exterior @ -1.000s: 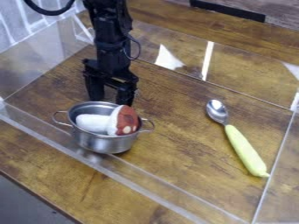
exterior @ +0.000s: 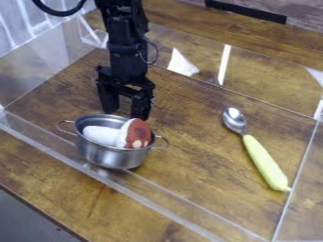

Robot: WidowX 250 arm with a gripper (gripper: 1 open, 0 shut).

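My black gripper [exterior: 125, 100] hangs open just above and behind a steel pot [exterior: 111, 155], nothing visible between its fingers. Inside the pot lie a white elongated object [exterior: 104, 133] and a red-and-white round object [exterior: 134, 134]; what they are exactly is hard to tell.
On the right of the wooden table [exterior: 202, 198] lies a silver spoon [exterior: 233, 121] with a long pale yellow handle [exterior: 263, 163]. The middle right and front of the table are mostly clear. Clear and white edging runs around the work area.
My gripper has shifted slightly to the right. The pot and its contents look almost unchanged.
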